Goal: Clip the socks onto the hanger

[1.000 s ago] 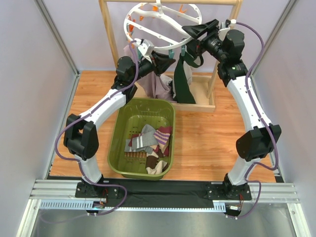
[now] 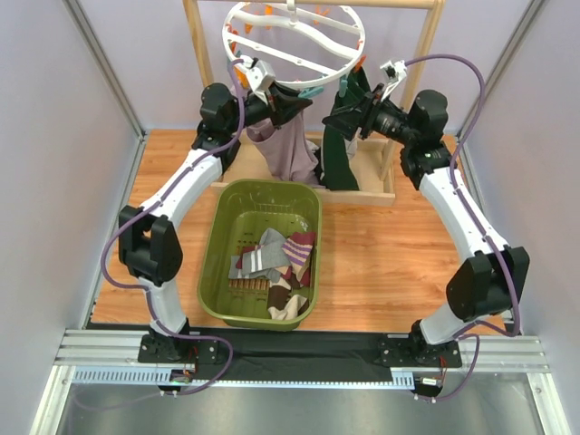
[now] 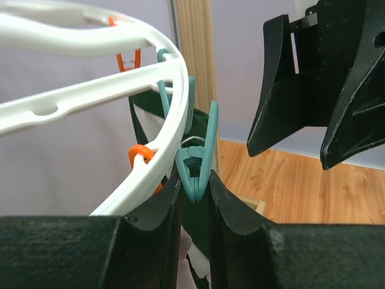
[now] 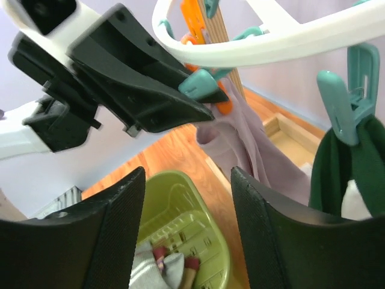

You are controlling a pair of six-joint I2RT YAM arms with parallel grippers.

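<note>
The white round hanger [image 2: 292,74] hangs from the wooden frame with teal and orange clips. My left gripper [image 2: 294,100] is shut on a teal clip [image 3: 195,162] at the hanger's rim. My right gripper [image 2: 335,122] is part open just right of it, below the rim, facing my left gripper, with another teal clip [image 4: 340,102], which holds a dark green sock [image 4: 376,162], off to the side; nothing shows between my right gripper's fingers. A mauve sock [image 2: 285,149] hangs behind my left gripper.
The green bin [image 2: 217,281] below holds several socks [image 2: 272,258]. The wooden table [image 2: 390,263] is clear to the right of the bin.
My right gripper has moved down from the hanger's rim, away from the top of the green sock. My left gripper has shifted left along the rim, turning the hanger slightly.
</note>
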